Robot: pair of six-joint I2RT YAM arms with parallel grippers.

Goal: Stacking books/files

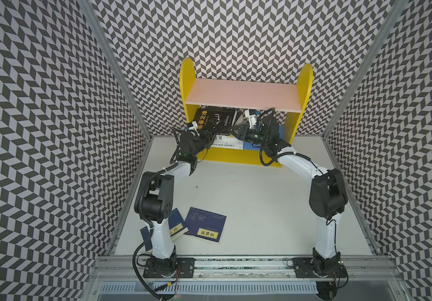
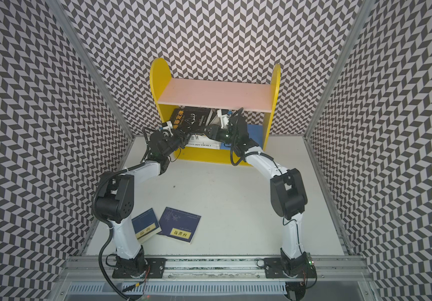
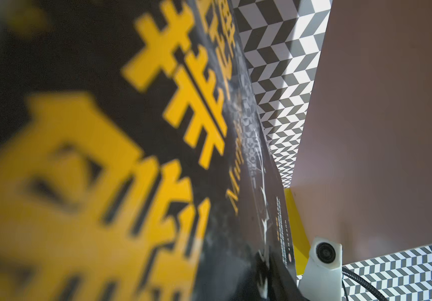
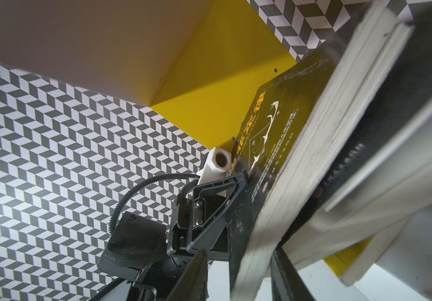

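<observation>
A thick black book (image 1: 218,118) with yellow characters leans inside the shelf's lower bay, under the pink board. My left gripper (image 1: 211,137) is at its front left part, shut on it; the cover (image 3: 191,100) fills much of the left wrist view. In the right wrist view my right gripper has its fingers apart on either side of that book's pale page edge (image 4: 296,190). More books lean behind it, including a dark one (image 4: 346,160). Two blue books, one whole (image 1: 206,224) and one partly behind the left arm (image 1: 178,224), lie flat on the table.
The yellow shelf (image 1: 303,82) with its pink board (image 1: 243,93) rises over both grippers. A white book (image 1: 229,142) lies at the bay's front, with a blue one (image 2: 256,133) to the right. The table's middle and right are clear.
</observation>
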